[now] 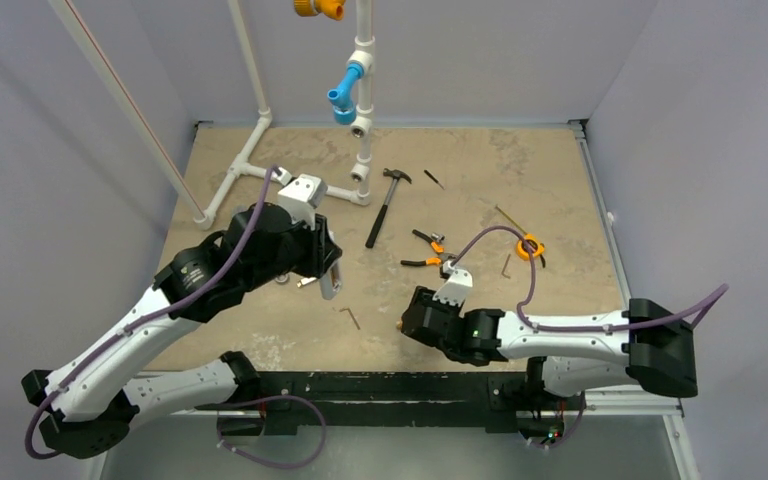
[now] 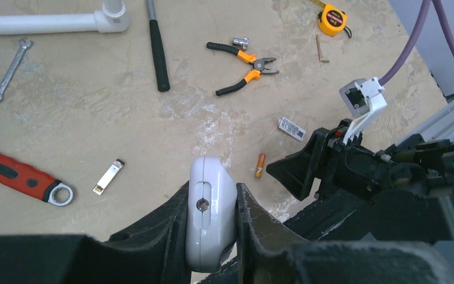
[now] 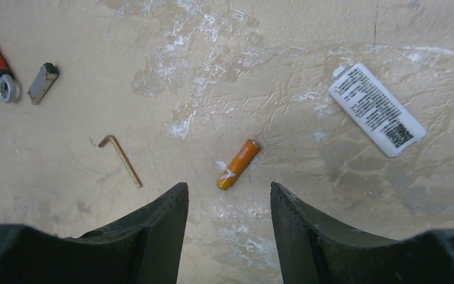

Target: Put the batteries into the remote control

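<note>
My left gripper (image 1: pixel 325 260) is raised at the left, shut on the white remote control (image 2: pixel 210 213), held upright between its fingers. An orange battery (image 3: pixel 237 165) lies on the board (image 3: pixel 307 231). My right gripper hangs above it with fingers apart and nothing between them. A small white battery cover (image 3: pixel 377 109) with a printed label lies flat to the battery's right in the right wrist view.
Around them lie a hex key (image 3: pixel 124 160), a metal bit (image 3: pixel 43 83), pliers (image 2: pixel 245 77), a hammer (image 1: pixel 380 215), a tape measure (image 2: pixel 332 19) and a red-handled wrench (image 2: pixel 18 174). White pipework (image 1: pixel 290 180) stands at the back left.
</note>
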